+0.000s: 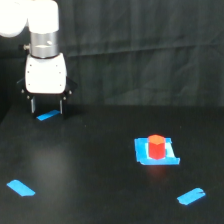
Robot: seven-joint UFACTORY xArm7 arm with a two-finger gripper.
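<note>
My gripper (47, 101) hangs at the upper left from the white arm (45, 70), its dark fingers apart, low over a blue strip (46, 115) on the black table. At the right, a red hexagonal block (156, 146) sits on a square piece bordered with blue (171, 160).
Two more blue strips lie on the table, one at the front left (21, 188) and one at the front right (191, 195). The middle of the table (100, 170) is clear. A dark curtain stands behind.
</note>
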